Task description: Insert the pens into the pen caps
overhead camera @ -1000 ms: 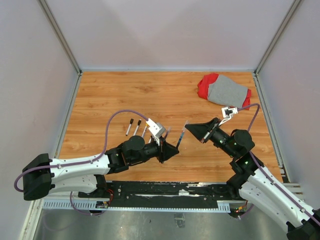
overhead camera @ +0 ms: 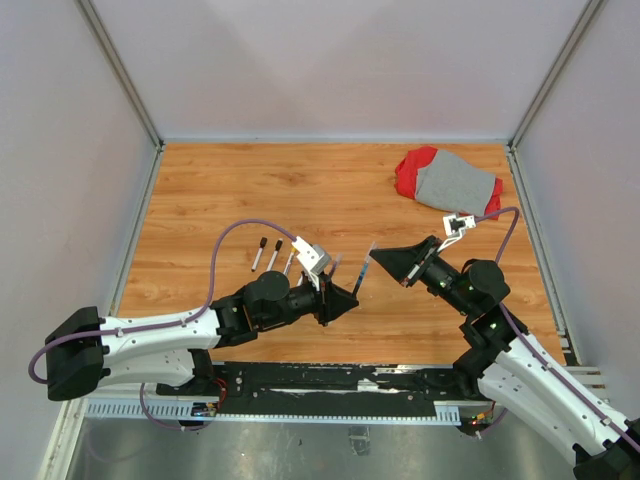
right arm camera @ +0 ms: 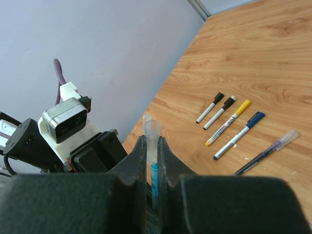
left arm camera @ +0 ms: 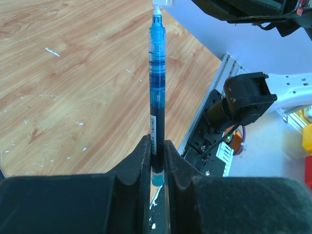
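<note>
A blue pen (left arm camera: pixel 157 92) with a dark label stands upright in the left wrist view, gripped near its rear end by my left gripper, which is shut on it. My right gripper is shut on a clear pen cap (right arm camera: pixel 152 144). Directly below that cap, in the right wrist view, shows the blue pen's upper part. At the top of the left wrist view the pen's tip meets the lower edge of the clear cap (left arm camera: pixel 163 2); whether it is inside the mouth I cannot tell. From above, the pen (overhead camera: pixel 361 277) slants between both grippers.
Several pens lie in a row on the table: two with black caps, a yellow pen (right arm camera: pixel 228 123), a white pen with blue cap (right arm camera: pixel 239 135) and a dark pen with clear cap (right arm camera: pixel 267 151). A grey-and-red cloth (overhead camera: pixel 455 183) lies back right. The table's back middle is free.
</note>
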